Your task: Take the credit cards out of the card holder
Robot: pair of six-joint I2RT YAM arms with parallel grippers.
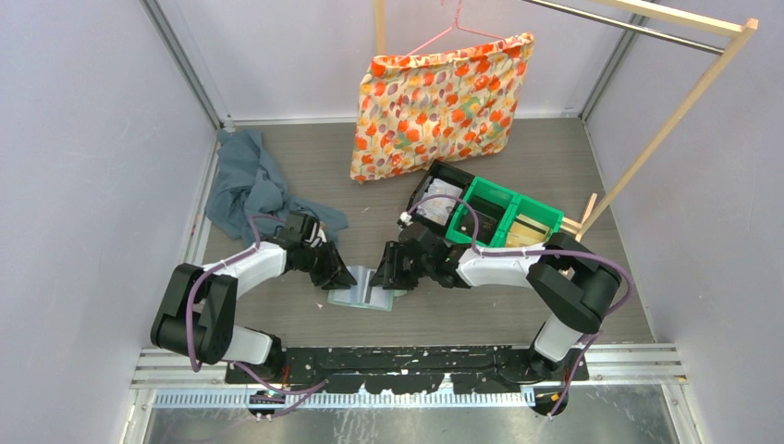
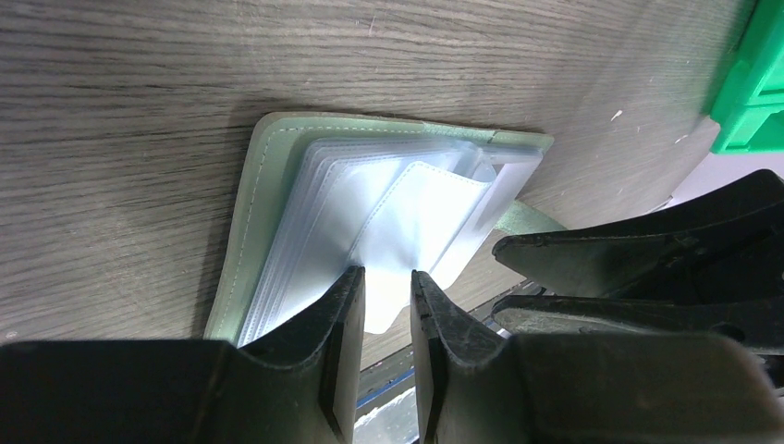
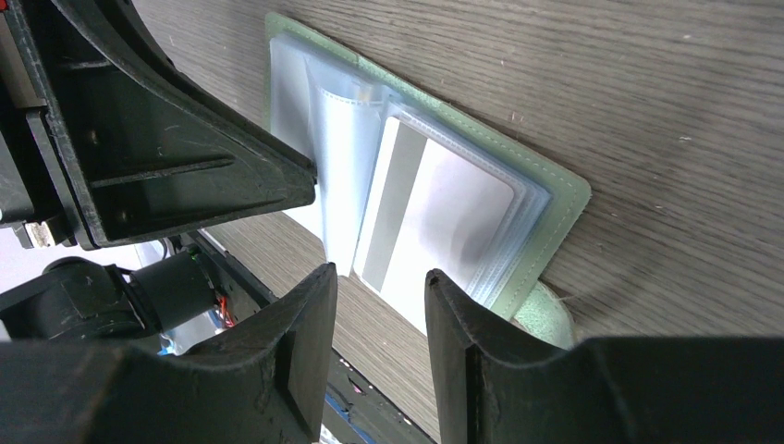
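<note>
The pale green card holder [image 1: 361,301] lies open on the table between both grippers, with clear plastic sleeves. A white card with a grey stripe [image 3: 444,222] sits in its sleeves in the right wrist view. In the left wrist view the white sleeves [image 2: 407,222] curl up at the middle. My left gripper is over the left part of the holder; my right gripper is over the right part, at the card's lower edge. Both are open, with no object seen held between their fingers.
A black box and green bins [image 1: 520,220] stand behind the right arm. A blue-grey cloth [image 1: 242,185] lies at the back left, and a floral fabric [image 1: 439,106] hangs at the back. The table's front is clear beside the holder.
</note>
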